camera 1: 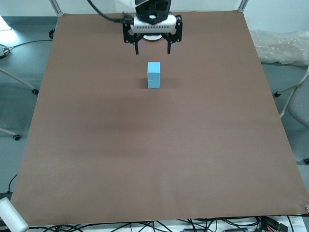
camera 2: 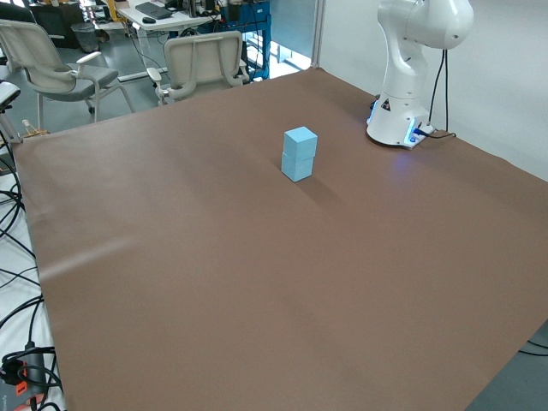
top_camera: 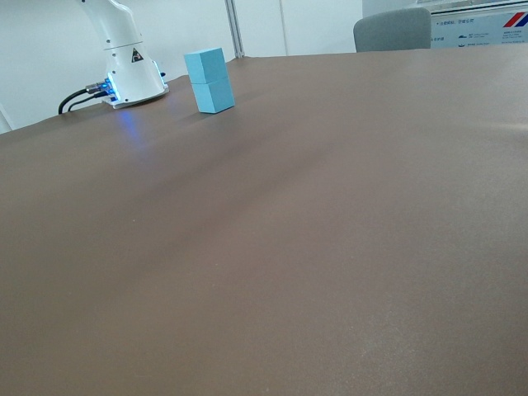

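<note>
Two light blue cubes, one stacked on the other, form an upright column [camera 1: 153,75] on the brown table [camera 1: 154,145], also seen as the stack [top_camera: 210,81] in the top view and the stack [camera 2: 299,154] in the right view. My gripper [camera 1: 152,48] is raised above and behind the stack at the far end in the left view, its two black fingers apart with nothing between them. The gripper is out of frame in the other two views, where the arm's white base [camera 2: 396,120] shows.
The table top is bare apart from the stack and arm. Cables [camera 2: 21,308] run along one edge. Chairs [camera 2: 203,64] stand beyond the table, and a white wall [camera 2: 505,94] is behind the arm.
</note>
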